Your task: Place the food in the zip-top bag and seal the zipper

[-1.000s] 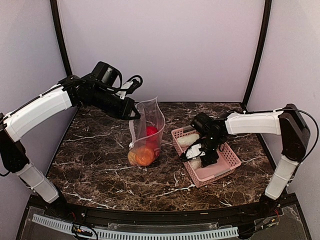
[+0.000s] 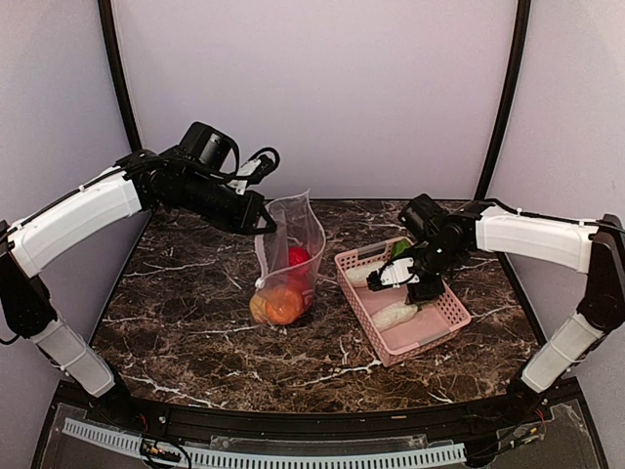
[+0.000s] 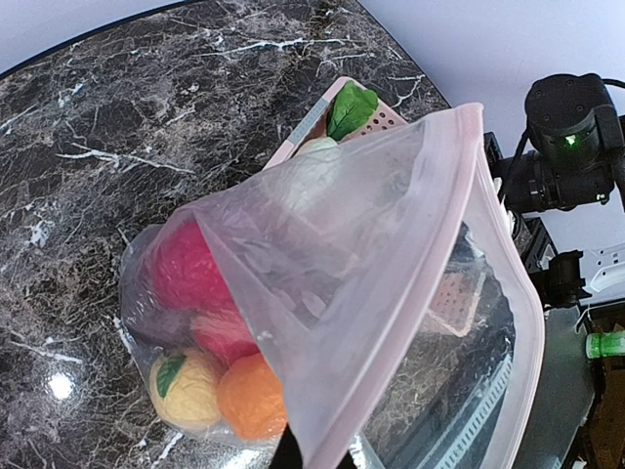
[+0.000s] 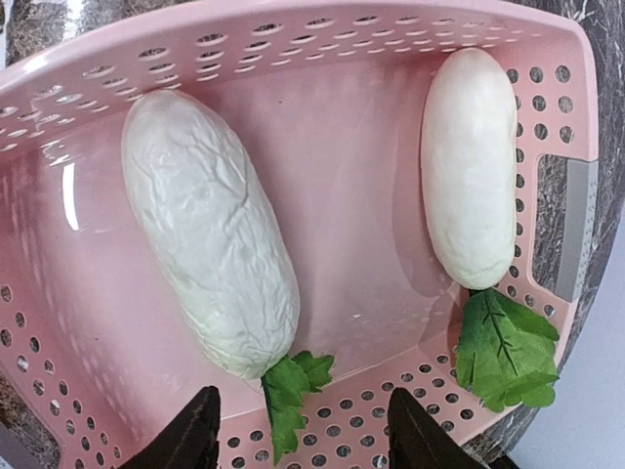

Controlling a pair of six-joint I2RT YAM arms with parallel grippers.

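Note:
A clear zip top bag stands open on the table with a red food item and an orange one inside. At its upper rim my left gripper is shut on the bag's edge; in the left wrist view the film runs down between the fingers. That view also shows a yellowish round food in the bag. Two white radishes with green leaves, one nearer the middle and one by the grey handle, lie in the pink basket. Above the basket, my right gripper is open and empty.
The pink basket stands right of the bag, its perforated walls close around the radishes. Bare marble table lies left of the bag and in front of it.
My right gripper has moved right and away from the nearer radish, which shows more plainly now. The left arm and the bag have hardly moved.

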